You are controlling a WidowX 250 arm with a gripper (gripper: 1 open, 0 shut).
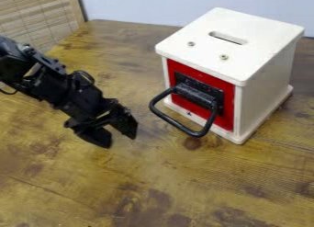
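Observation:
A white box (263,56) with a red front panel (222,88) stands at the right, with a slot and two screw heads on its top. A black loop handle (185,125) sticks out from the red panel toward the lower left. My black gripper (117,132) is at the left, low over the wooden table and pointing toward the lower right, apart from the handle and to its left, open with nothing seen between its fingers.
The wooden table (185,189) is bare in the foreground. A woven mat or panel (31,19) is at the back left, and a white wall is behind the box.

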